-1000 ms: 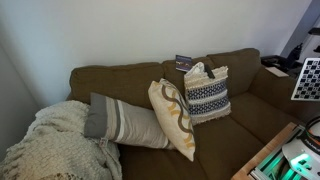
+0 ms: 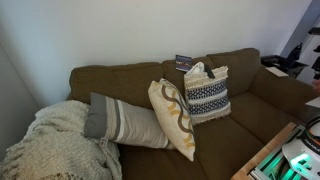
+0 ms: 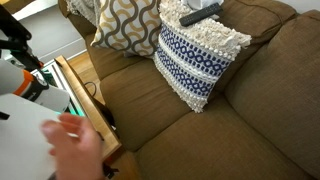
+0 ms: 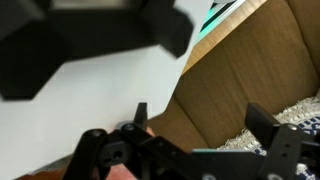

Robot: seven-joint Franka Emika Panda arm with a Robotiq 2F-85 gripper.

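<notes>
In the wrist view my gripper stands open, its two black fingertips wide apart. Nothing shows clasped between them. A white board [image 4: 120, 110] with large blurred black shapes fills the left of that view, close to the camera and behind the left finger. Exterior view 2 shows a white board [image 3: 25, 140] at lower left, with a blurred hand [image 3: 78, 150] at its edge. Only a pale sliver of board [image 2: 315, 102] shows at the right border of exterior view 1. My fingers are not clear in either exterior view.
A brown sofa [image 2: 150, 162] carries a blue-patterned cushion [image 2: 208, 97], a cream cushion [image 2: 172, 120], a grey striped cushion [image 2: 135, 122] and a knitted throw [image 2: 60, 145]. A dark remote [image 3: 201, 14] lies atop the blue-patterned cushion. A wooden edge [image 2: 268, 152] borders the robot's base.
In exterior view 1, the black-and-white patterned board at the right has mostly left sight; only a pale edge remains. The sofa and cushions have not moved.
</notes>
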